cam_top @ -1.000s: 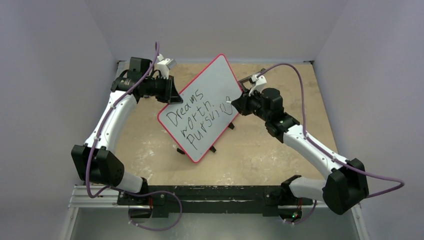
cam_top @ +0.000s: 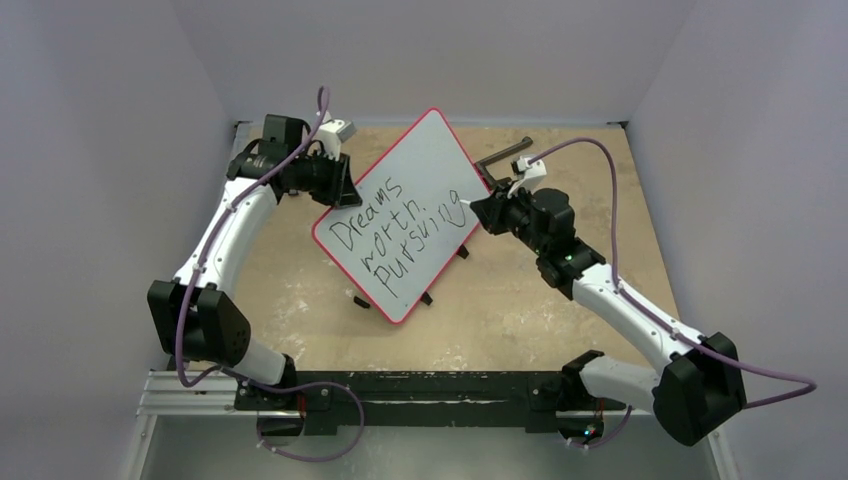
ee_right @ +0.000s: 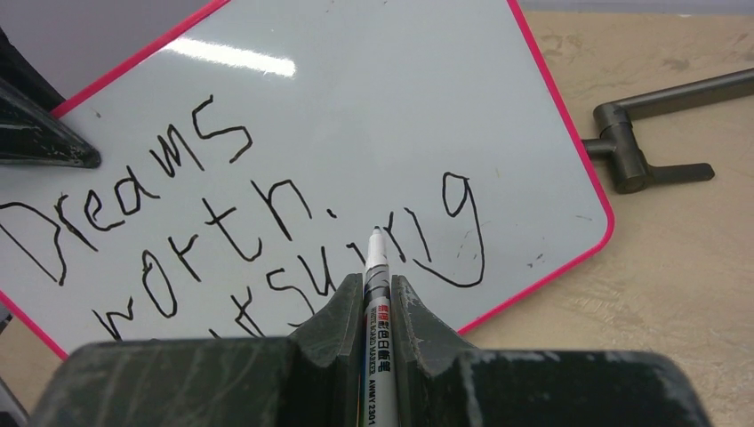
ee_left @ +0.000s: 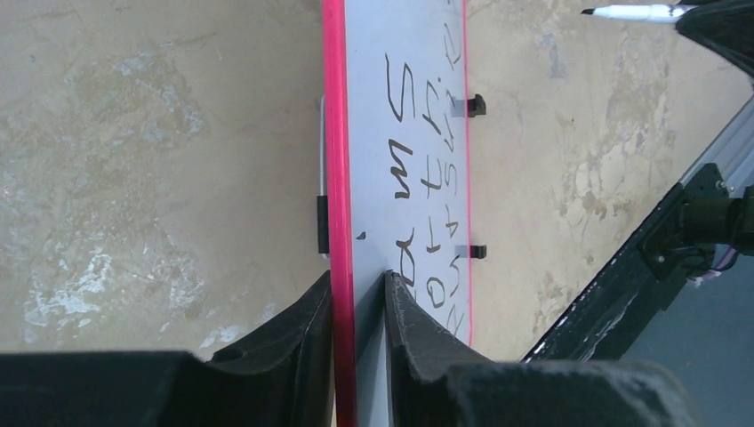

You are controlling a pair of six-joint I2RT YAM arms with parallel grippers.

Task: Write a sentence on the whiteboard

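The red-edged whiteboard (cam_top: 420,160) stands tilted, bearing handwritten "Dreams worth. Pursuing" in black. My left gripper (cam_top: 343,198) is at its upper-left edge; in the left wrist view its fingertips (ee_left: 400,320) straddle that edge, part open around the board. My right gripper (cam_top: 484,208) is shut on a white marker (ee_right: 378,391), tip pointing at the board near the end of "Pursuing". In the left wrist view the marker (ee_left: 631,12) is seen apart from the board's face.
A dark metal arm fixture (ee_right: 667,98) lies behind the board's right side. Black supports (cam_top: 462,251) show under the board. The table (cam_top: 560,310) around is otherwise mostly clear.
My right gripper has drawn slightly right and down, away from the board, with the marker. The last letter "g" now shows more fully. The board and left arm shifted slightly.
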